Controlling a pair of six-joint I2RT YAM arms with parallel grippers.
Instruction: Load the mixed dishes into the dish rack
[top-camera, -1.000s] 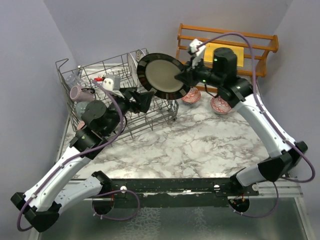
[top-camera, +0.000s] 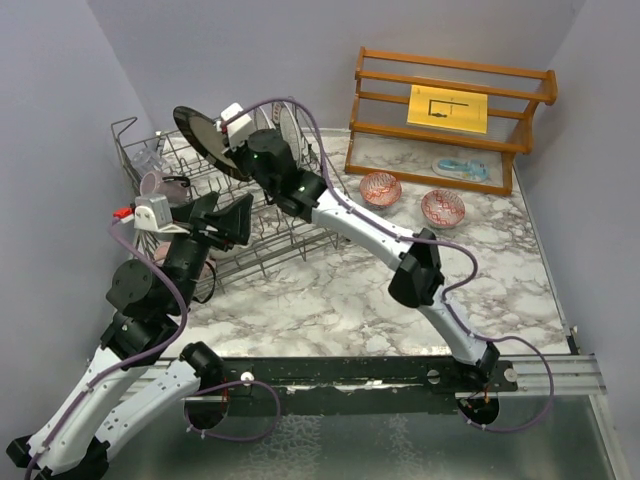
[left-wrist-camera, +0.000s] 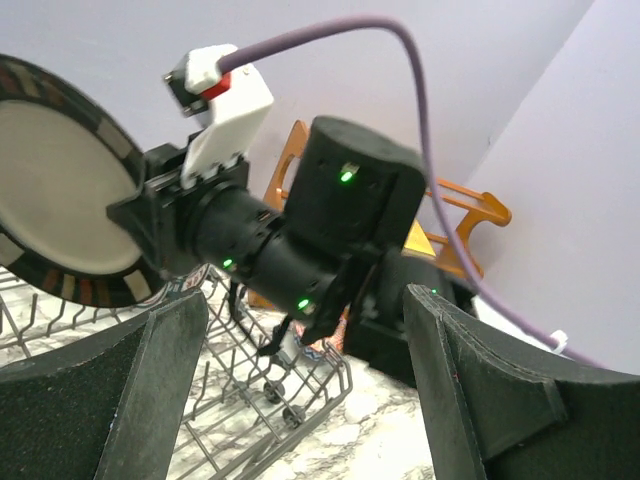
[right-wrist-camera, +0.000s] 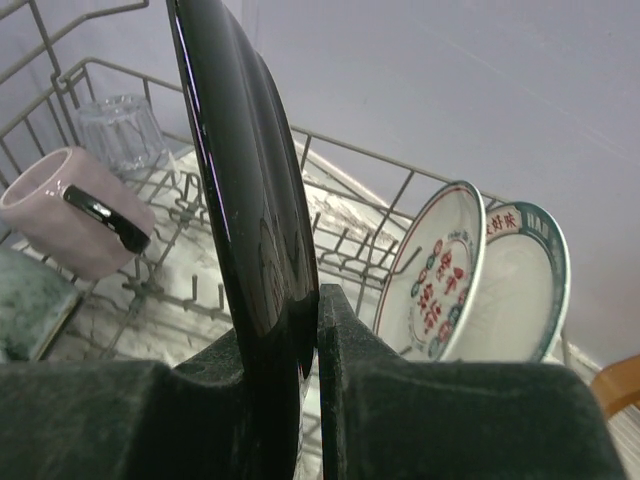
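Observation:
A dark-rimmed plate (top-camera: 205, 140) is held above the wire dish rack (top-camera: 262, 262), tilted on edge, with my right gripper (top-camera: 236, 143) shut on its rim. In the right wrist view the plate (right-wrist-camera: 245, 170) appears nearly edge-on and vertical, with the rack visible on both sides of it. Two white patterned plates (right-wrist-camera: 436, 275) stand in the rack to its right. At the left of the rack are a pink mug (right-wrist-camera: 85, 212) and a clear glass (right-wrist-camera: 122, 135). My left gripper (top-camera: 235, 222) is open over the rack's front left, empty. Two red-patterned bowls (top-camera: 380, 189) sit on the counter.
A wooden shelf rack (top-camera: 432, 131) with a yellow sheet (top-camera: 448, 109) and a blue item (top-camera: 460, 169) stands at the back right. The marble counter (top-camera: 330, 305) is clear at front centre. Walls close in on the left, back and right.
My right gripper has carried the dark-rimmed plate leftward over the rack and turned it more edge-on. The left arm drew back to the left.

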